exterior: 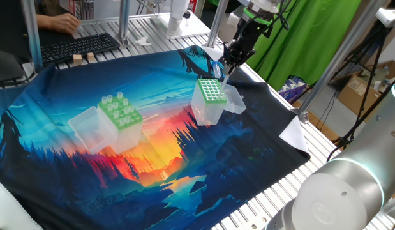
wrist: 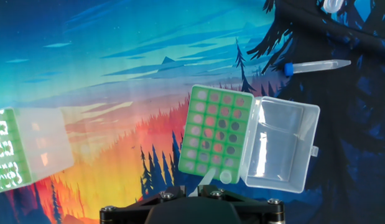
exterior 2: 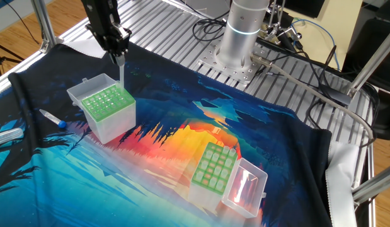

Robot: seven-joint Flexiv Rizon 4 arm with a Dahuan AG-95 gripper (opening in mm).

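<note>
My gripper [exterior 2: 120, 55] is shut on a clear pipette tip [exterior 2: 121, 72], held by its upper end and pointing down. The tip's lower end meets the back corner of a green-topped rack box [exterior 2: 113, 125]; whether it sits inside a hole cannot be told. In the wrist view the tip [wrist: 207, 178] leans over the near edge of the green grid [wrist: 212, 132], beside a round pale tip or tube top [wrist: 226, 177]. The other holes look empty. A second green-topped box [exterior: 125, 132], holding several clear tips, stands apart on the cloth.
Each box has its clear lid open: one lid [wrist: 282, 144] beside the near rack, another [exterior: 94, 130] beside the filled one. A blue-capped tube [exterior 2: 54, 118] lies on the cloth. Open cloth separates the boxes.
</note>
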